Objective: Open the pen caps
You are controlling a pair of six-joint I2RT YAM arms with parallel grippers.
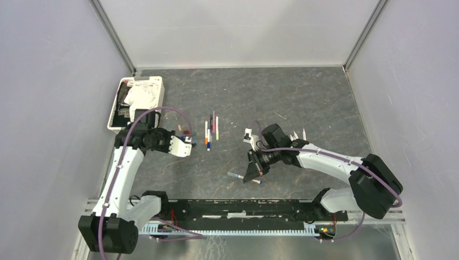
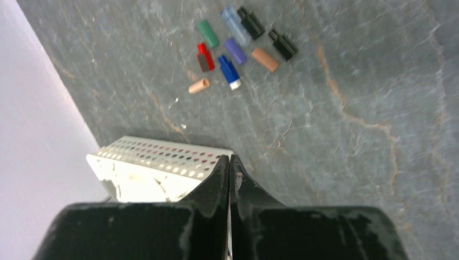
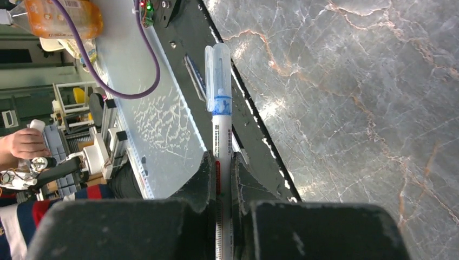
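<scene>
A white pen (image 3: 222, 135) with a clear, blue-banded cap (image 3: 218, 70) is held by my right gripper. Its cap sits on the end pointing away from the fingers. In the top view this pen (image 1: 235, 175) is over the front middle of the table. My left gripper is shut, with nothing showing between its fingertips. Below it, in the left wrist view, lie several loose caps, among them a green cap (image 2: 208, 33), a red cap (image 2: 205, 57), a blue cap (image 2: 229, 72) and a black cap (image 2: 282, 44).
Several pens lie side by side mid-table, including an orange pen (image 1: 206, 131) and a yellow pen (image 1: 217, 128). More white pens (image 1: 304, 134) show behind the right arm. A white basket (image 1: 161, 91) with cloth stands at the back left. The back middle is mostly bare.
</scene>
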